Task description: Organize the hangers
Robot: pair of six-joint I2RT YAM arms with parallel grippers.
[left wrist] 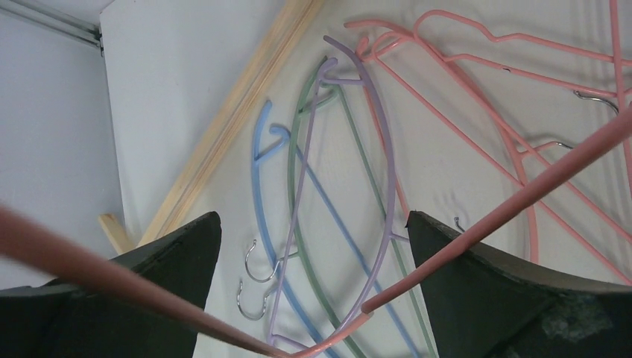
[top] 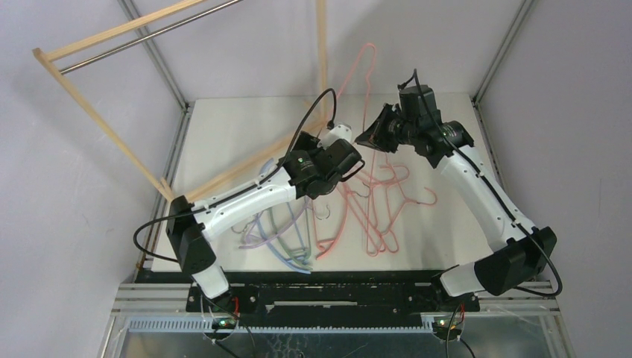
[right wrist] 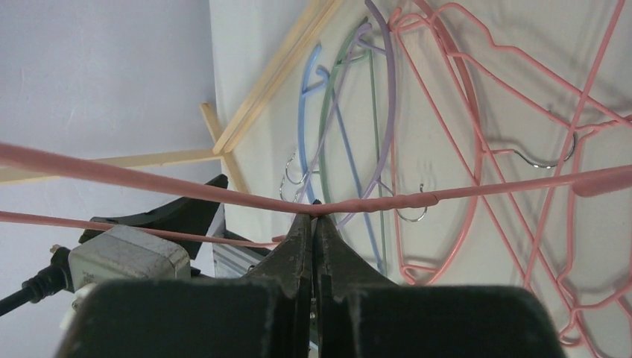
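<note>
A pink hanger (top: 371, 60) is falling loose between the grippers, its bars crossing close in front of both wrist cameras. My right gripper is shut on nothing, with a bar passing across its fingertips. My left gripper is open, fingers wide apart, with the pink bar (left wrist: 514, 198) passing across between and over them. On the white table below lie a blue hanger (left wrist: 261, 194), a green hanger (left wrist: 294, 224), a purple hanger (left wrist: 387, 171) and several tangled pink hangers (left wrist: 484, 104).
The wooden stand (top: 97, 112) with a metal rail (top: 149, 37) rises at the left, its base bar crossing the table behind the hangers. The table's right side (top: 454, 224) is largely bare.
</note>
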